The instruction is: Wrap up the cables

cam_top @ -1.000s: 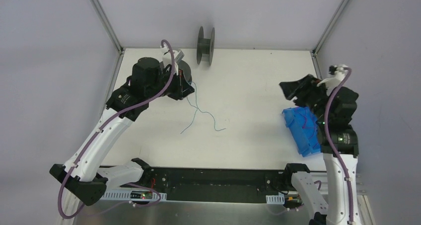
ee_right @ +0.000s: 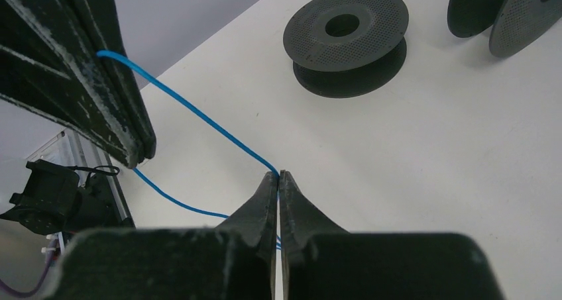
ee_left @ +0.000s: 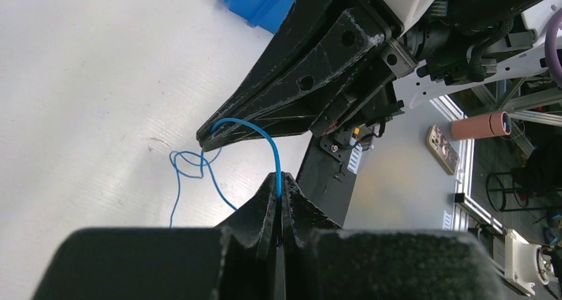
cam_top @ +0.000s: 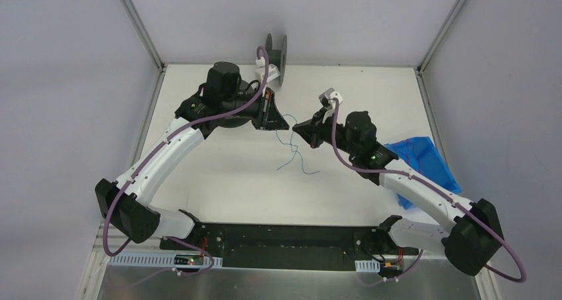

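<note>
A thin blue cable [cam_top: 296,148] hangs between my two grippers, its loose tails crossing over the white table in the top view. My left gripper [cam_top: 287,126] is shut, and in the left wrist view the cable [ee_left: 276,161] runs down into its fingertips [ee_left: 266,197]. Close by on the right, my right gripper [cam_top: 295,129] is also shut. The right wrist view has the cable [ee_right: 211,122] stretching from the left gripper's fingers [ee_right: 99,95] to the tips of the right one. A short span of cable bridges the two grippers.
A blue bin [cam_top: 424,161] with cables in it is at the table's right side. One dark spool [ee_right: 344,32] lies flat and another [ee_right: 523,22] stands on its rims at the back. The front half of the table is clear except for the blue bin and the cable's tails.
My right gripper has swung left from above the blue bin to the cable and gone from open to shut. My left gripper has moved right with the cable.
</note>
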